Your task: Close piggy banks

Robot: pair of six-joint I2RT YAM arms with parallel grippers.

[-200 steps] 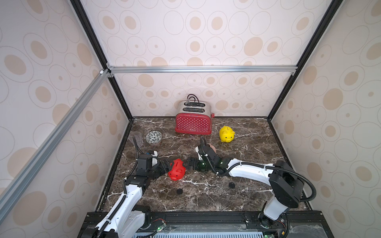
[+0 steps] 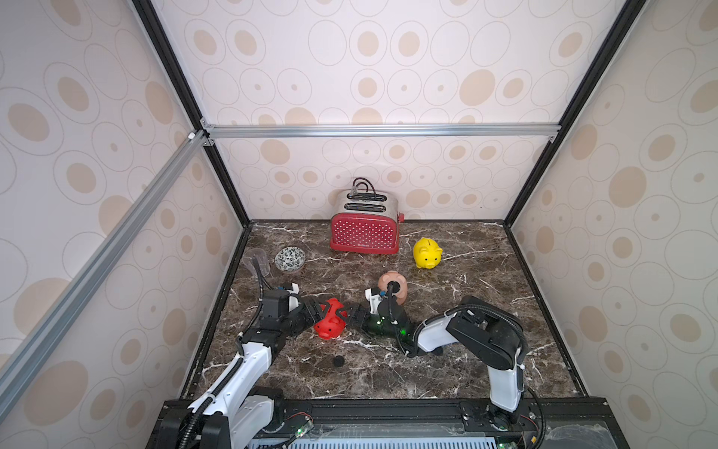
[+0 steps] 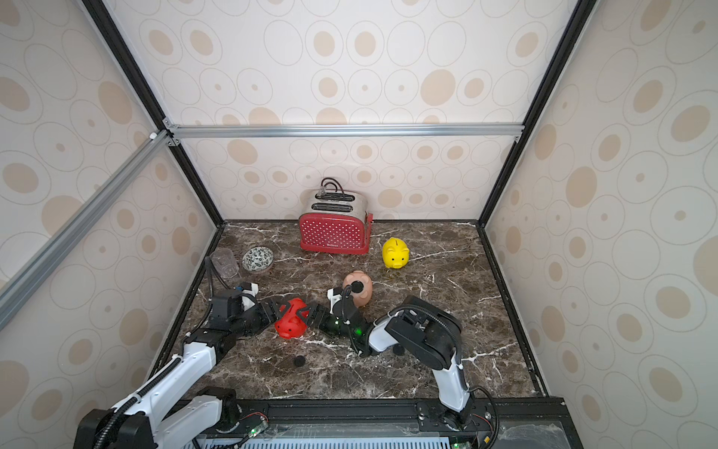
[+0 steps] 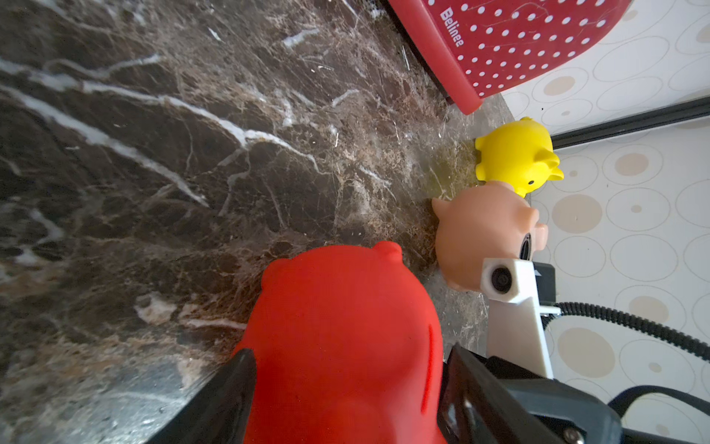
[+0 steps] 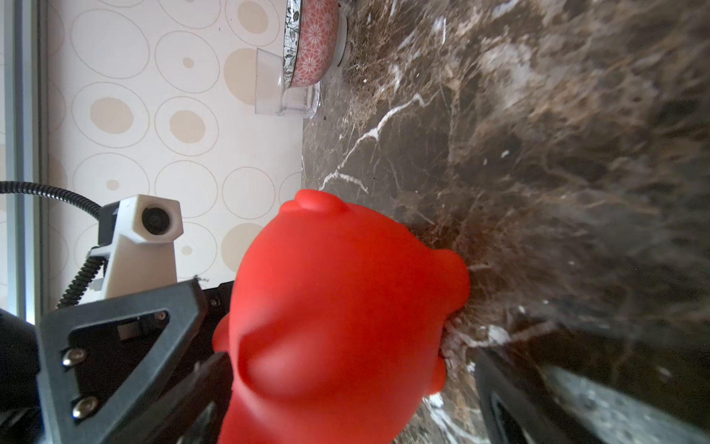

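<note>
A red piggy bank [image 2: 330, 327] lies on the marble counter between my grippers. My left gripper [image 2: 318, 310] has its fingers around it from the left, and in the left wrist view the red body [image 4: 340, 333] fills the space between them. My right gripper [image 2: 351, 314] comes from the right, open, its fingers either side of the red bank [image 5: 332, 310]. Whether either touches it is unclear. A peach piggy bank [image 3: 360, 295] sits behind the right gripper, and a yellow piggy bank [image 3: 395, 253] stands farther back.
A red toaster [image 2: 364, 233] stands at the back wall. A patterned bowl [image 2: 290, 258] and a clear container [image 3: 224, 263] are at the back left. Dark discs [image 2: 338, 360] lie on the front counter. The right side of the counter is fairly clear.
My right gripper has moved leftward and toward the front onto the red bank, its arm folding. The left gripper has edged rightward. The red bank has shifted slightly.
</note>
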